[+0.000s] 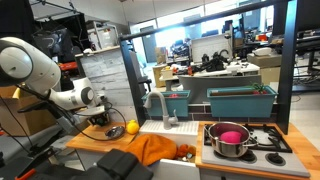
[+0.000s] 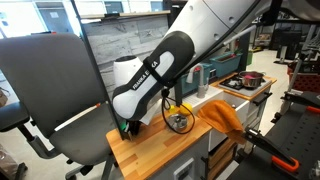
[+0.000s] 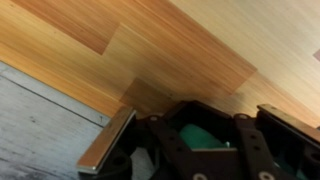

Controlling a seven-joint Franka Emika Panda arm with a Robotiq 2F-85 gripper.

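My gripper is low over the left end of the wooden counter, pointing down. In the wrist view, a dark object with a green part sits between the fingers, and the gripper is shut on it. Most of that object is hidden by the gripper, so its full shape cannot be told. To the gripper's right in exterior view 1 lies a round silver metal piece on the wood, with a yellow round object just beyond it.
An orange cloth drapes over the counter's front edge. Further right are a faucet, teal bins and a steel pot with something pink inside, on a stovetop. A grey wall panel stands close behind the gripper.
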